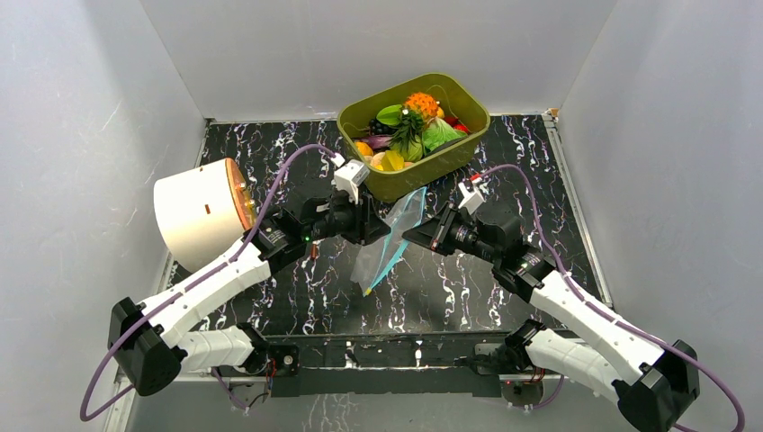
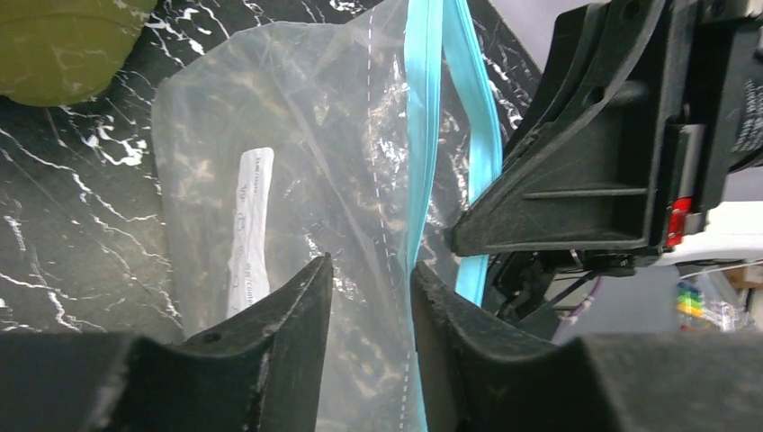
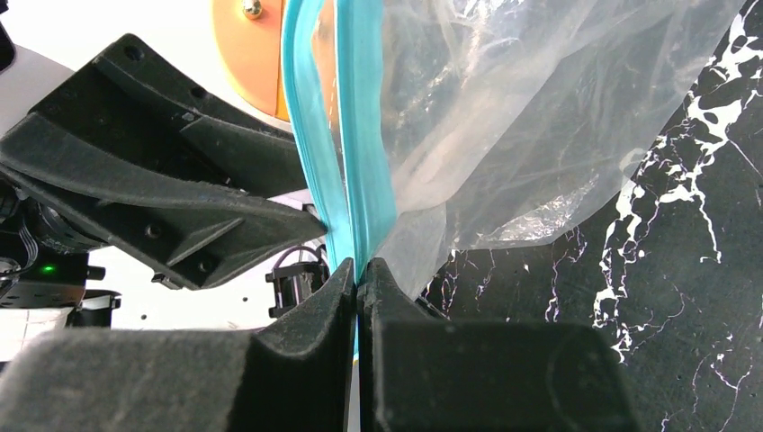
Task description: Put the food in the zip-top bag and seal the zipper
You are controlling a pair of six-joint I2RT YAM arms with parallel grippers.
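A clear zip top bag point(image 1: 369, 265) with a cyan zipper hangs between both grippers over the table; it looks empty. My right gripper is shut on the zipper strip, the bag draping from it. My left gripper has its fingers apart, the right-hand one against the cyan zipper edge; from the top it point(image 1: 378, 232) faces the right gripper point(image 1: 409, 234) closely. The food point(image 1: 409, 130) is piled in a green bin point(image 1: 387, 184) behind the bag.
A cream cylinder point(image 1: 193, 211) with an orange end lies at the left of the black marble table. Grey walls bound the back and sides. The front of the table is clear.
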